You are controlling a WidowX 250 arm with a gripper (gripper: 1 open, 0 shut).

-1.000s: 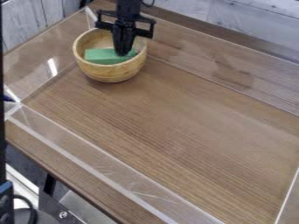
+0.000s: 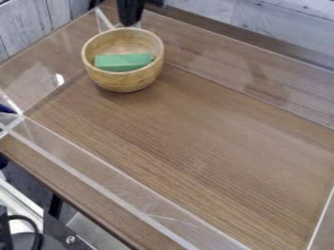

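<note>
A wooden bowl (image 2: 123, 80) sits on the wooden table toward the upper left. A green block (image 2: 125, 62) lies inside it. My gripper (image 2: 128, 16) is a dark shape above the bowl at the top edge of the view, mostly out of frame; whether it is open or shut cannot be made out.
The wooden table (image 2: 209, 146) is clear to the right of and in front of the bowl. Clear strips run along its left side, and a white panelled surface is at the upper left corner.
My gripper has risen out of the bowl to the top edge of the view. The green block stays in the bowl.
</note>
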